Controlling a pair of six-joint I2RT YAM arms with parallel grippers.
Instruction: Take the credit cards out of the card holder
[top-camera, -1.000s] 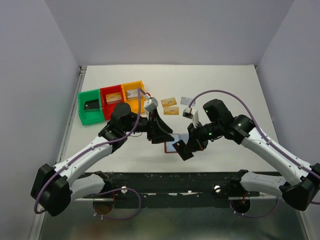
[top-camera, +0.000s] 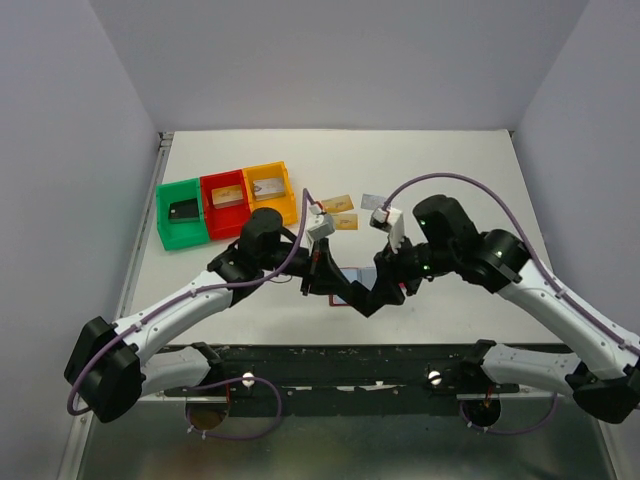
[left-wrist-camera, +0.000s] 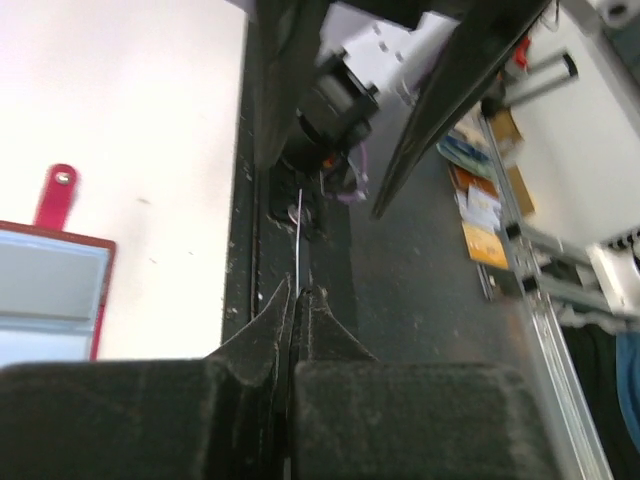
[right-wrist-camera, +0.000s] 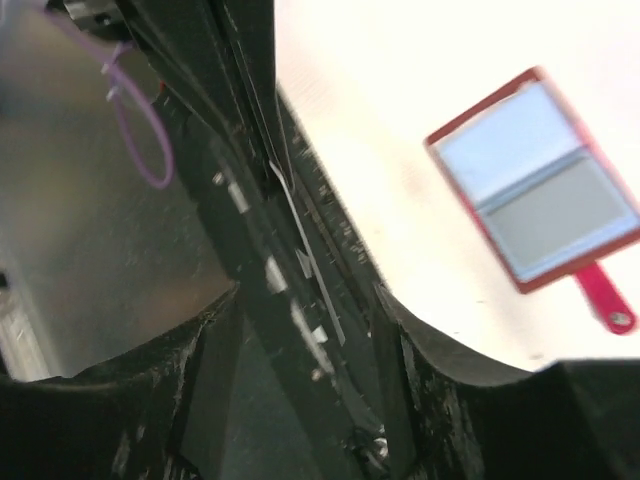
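A dark, flat card-like object (top-camera: 362, 302) is gripped at its thin edge by my left gripper (top-camera: 328, 278) above the table's front; in the left wrist view the fingers meet on its pale edge. My right gripper stands part open, fingers apart, just right of that object, with the object's thin edge still visible between them in the right wrist view. The pink-edged card holder (right-wrist-camera: 532, 190) lies open on the table beneath, its pale blue and grey inner panels showing.
Green (top-camera: 180, 230), red (top-camera: 228, 219) and orange (top-camera: 276, 205) trays stand at back left. Loose cards (top-camera: 338, 204) lie mid-table. The table's front edge runs directly below both grippers.
My left gripper has moved down and right and shut on the dark object that was at my right gripper. My right gripper has shifted slightly right and its arm has risen.
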